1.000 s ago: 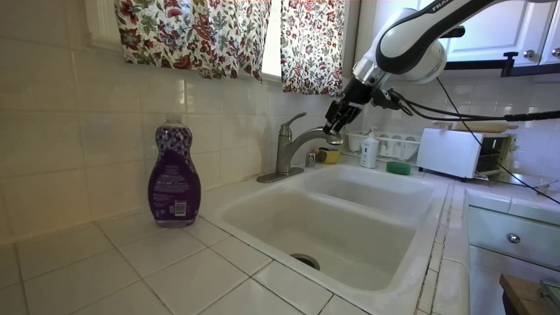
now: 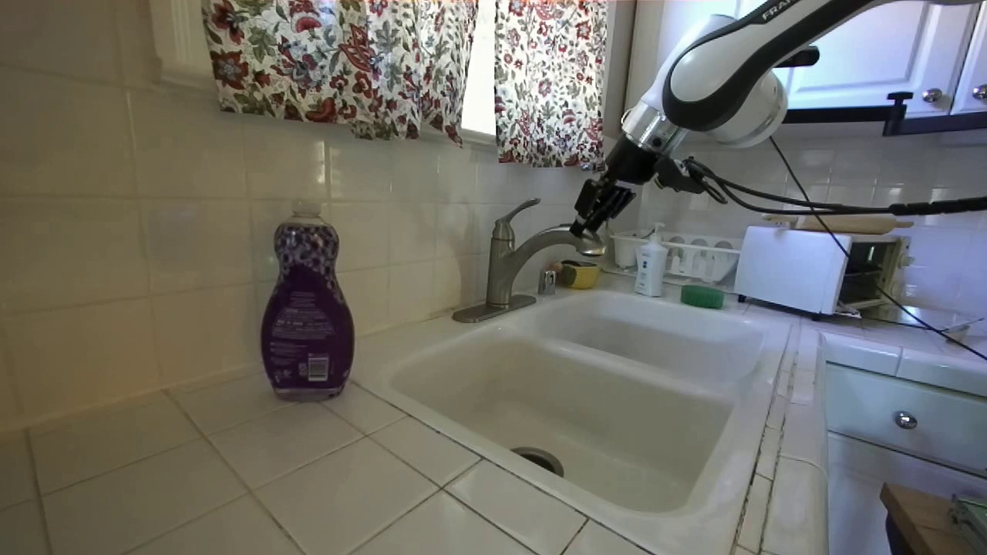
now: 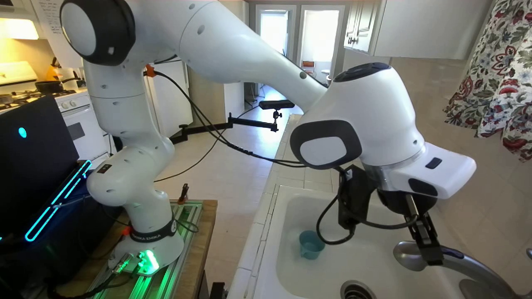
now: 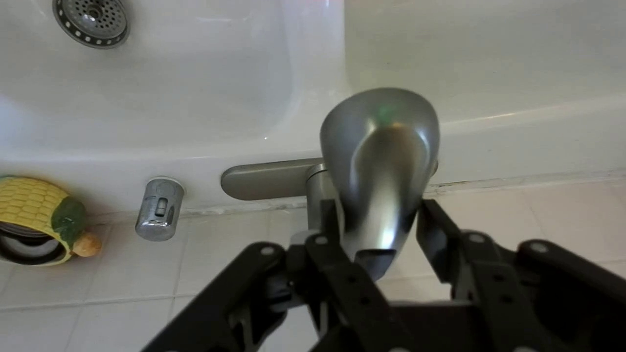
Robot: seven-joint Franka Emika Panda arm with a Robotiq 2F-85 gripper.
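A brushed-metal faucet (image 2: pixel 504 260) stands behind the double sink, its spout reaching out over the basins. My gripper (image 2: pixel 580 227) is at the spout's outer end. In the wrist view the spout head (image 4: pixel 384 141) passes between my two black fingers, which stand apart on either side of it. Whether either finger touches the metal cannot be told. Seen from exterior view 2, the gripper (image 3: pixel 434 260) points down over the spout (image 3: pixel 461 264) and hides part of it.
A blue cup (image 3: pixel 311 244) sits in the sink. A purple soap bottle (image 2: pixel 307 314) stands on the near counter. Past the sink are a yellow corn-shaped holder (image 4: pixel 32 205), a white pump bottle (image 2: pixel 651 268), a green sponge (image 2: pixel 701 296) and a toaster oven (image 2: pixel 791 268).
The gripper's fingers have shifted very slightly at the spout's end. The arm, faucet and other objects look unchanged.
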